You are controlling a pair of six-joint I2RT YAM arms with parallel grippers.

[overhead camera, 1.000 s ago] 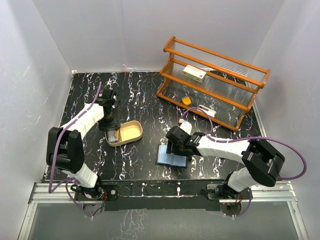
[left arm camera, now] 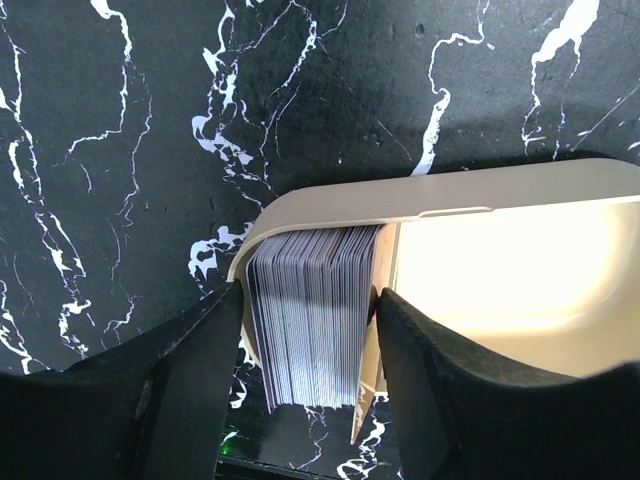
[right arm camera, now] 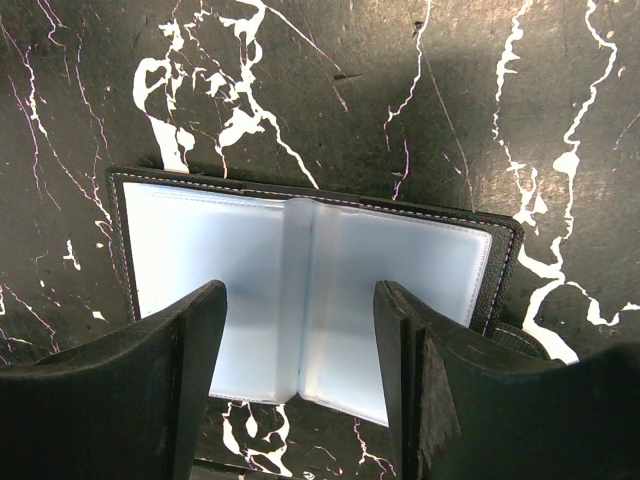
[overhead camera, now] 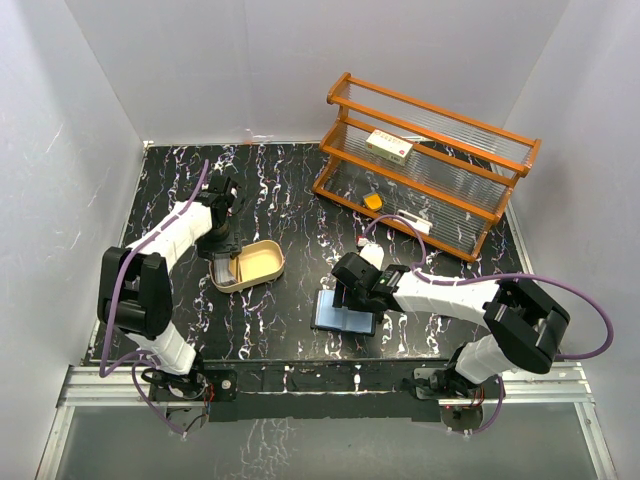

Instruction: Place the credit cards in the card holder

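Observation:
A beige tray point(overhead camera: 262, 260) holds a packed row of cards point(left arm camera: 310, 320) in its left compartment. My left gripper is at that row, a fingertip at either end, part open; whether it grips them is unclear. The open card holder point(right arm camera: 220, 290), dark with clear plastic sleeves, lies on the table at centre right in the top view. My right gripper is open over it, with nothing seen held.
A wooden rack point(overhead camera: 420, 170) with a boxed item point(overhead camera: 388, 148) and small objects stands at the back right. The table between tray and rack is clear. Walls bound the table.
The left arm has shifted very slightly at the tray. The right arm and the card holder look unchanged.

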